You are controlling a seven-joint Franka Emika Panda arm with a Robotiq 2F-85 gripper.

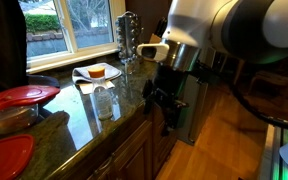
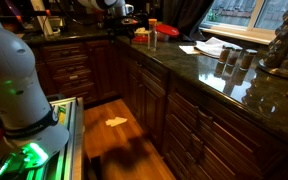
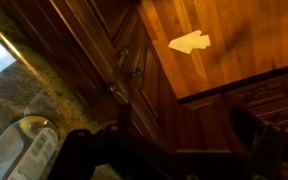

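My gripper (image 1: 158, 108) hangs off the counter's front edge in exterior view 1, pointing down over the floor. In the wrist view its dark fingers (image 3: 123, 118) stand apart, with floor and cabinet visible in the gap and nothing held. A clear glass jar (image 1: 103, 103) stands upright on the counter, apart from the gripper. At the wrist view's lower left is a clear container (image 3: 26, 150) with a pale label. On the wooden floor lies a flat, pale piece of cloth or paper (image 3: 190, 42), also visible in exterior view 2 (image 2: 116, 122).
The dark granite counter (image 1: 79, 130) runs beside the arm, above wooden cabinets (image 2: 194, 125). It carries red-lidded containers (image 1: 24, 97), an orange-and-white cup (image 1: 104, 71) on a white cloth, and a metal rack (image 1: 129, 38). The floor (image 1: 224, 155) is mostly clear.
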